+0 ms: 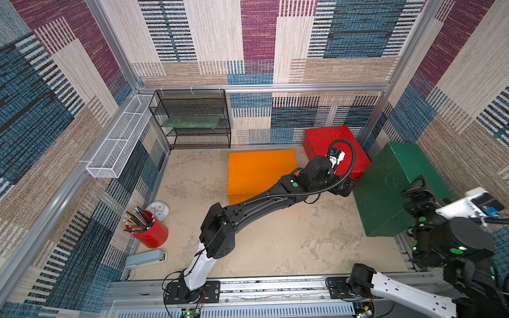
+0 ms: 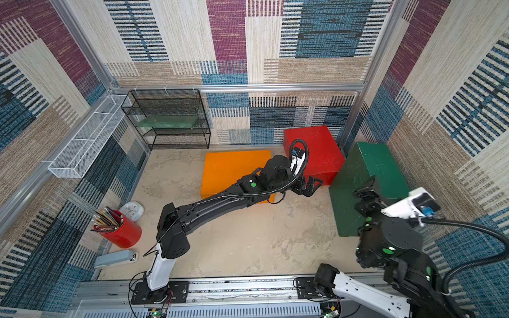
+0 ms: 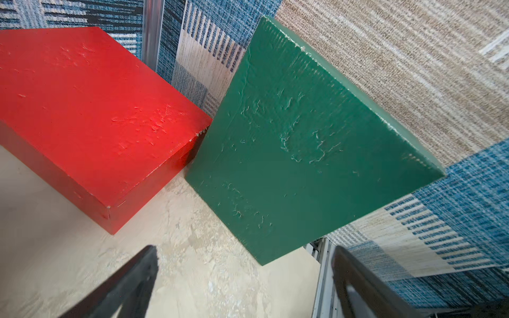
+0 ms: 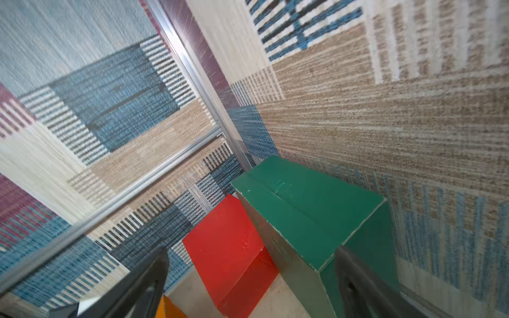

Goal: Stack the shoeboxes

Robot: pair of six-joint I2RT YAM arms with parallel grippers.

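Observation:
The orange shoebox lies flat at the back middle, partly behind my left arm. The red shoebox rests on the table at the back right. Right of it, a green shoebox stands on a narrow side, leaning toward the right wall in the left wrist view. My left gripper hovers in front of the red box and left of the green one, fingers apart and empty. Over the green box's near right part hangs my right gripper, open; in the right wrist view the green box shows beyond its fingers.
A red pencil cup, a white round device and a grey-blue stapler-like item sit at the left. Wire racks hang at the back left. The table's front middle is bare.

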